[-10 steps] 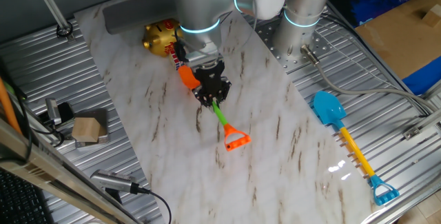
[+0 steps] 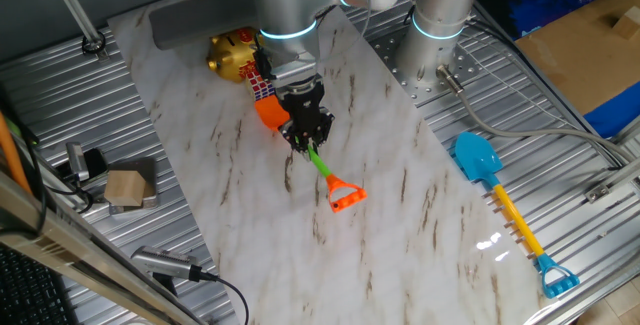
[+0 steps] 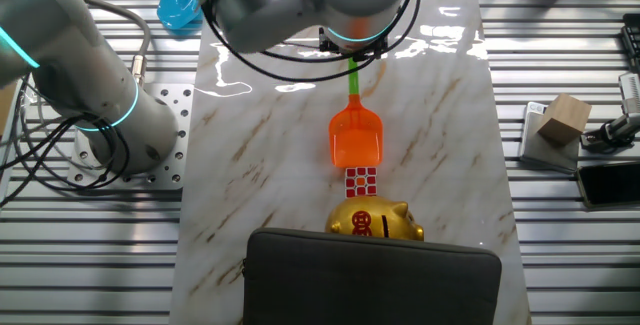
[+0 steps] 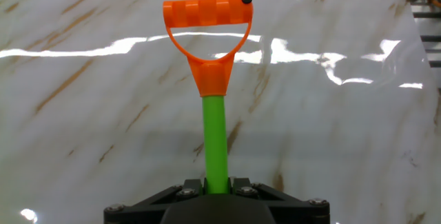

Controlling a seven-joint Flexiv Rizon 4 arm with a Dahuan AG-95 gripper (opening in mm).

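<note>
A toy shovel with an orange blade (image 3: 356, 135), green shaft (image 4: 216, 141) and orange D-shaped handle (image 2: 347, 195) is in all three views. My gripper (image 2: 310, 148) points down over the marble-patterned board, its fingers closed on the green shaft between blade and handle. In the wrist view the shaft runs straight up from between the fingers. Past the blade's front edge sits a patterned cube (image 3: 361, 182), red on top; whether they touch I cannot tell. Whether the shovel is clear of the board is also unclear.
Behind the cube sit a gold piggy bank (image 3: 377, 218) and a dark grey case (image 3: 372, 280). A blue-and-yellow shovel (image 2: 511, 211) lies off the board's right side in exterior view 1. A wooden block (image 2: 126, 188) stands on the left. The board's front half is bare.
The shovel's handle has swung slightly right and toward the back in exterior view 1, with a small turn of my gripper. The grip on the shaft is unchanged, and other objects look still.
</note>
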